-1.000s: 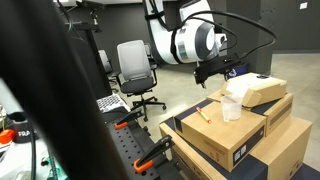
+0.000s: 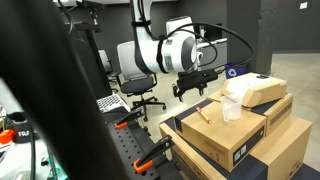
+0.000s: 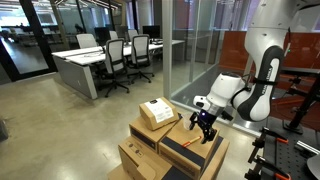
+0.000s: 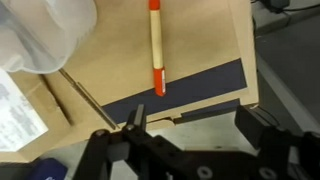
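Observation:
A slim marker (image 4: 156,45) with a pale barrel and orange ends lies on top of a brown cardboard box. In exterior view 1 the same marker (image 2: 203,114) rests near the box's left side. My gripper (image 2: 192,84) hangs above the box, a little higher than the marker and to its left. Its fingers stand apart in the wrist view, with the gripper open and nothing held. The marker's orange end points toward the gap, nearer the left finger. A translucent plastic container (image 4: 60,25) sits beside the marker, partly cut off by the frame.
The cardboard box (image 2: 222,143) carries a dark tape strip (image 4: 180,90) near one edge. Another box (image 2: 252,91) with a white top stands behind the container (image 2: 232,107). More boxes adjoin on the right. Open floor (image 3: 80,125) spreads to the left in exterior view 2.
In exterior view 1 my gripper has moved left and down, from above the container's side to beyond the marker. The marker, container and boxes have stayed put.

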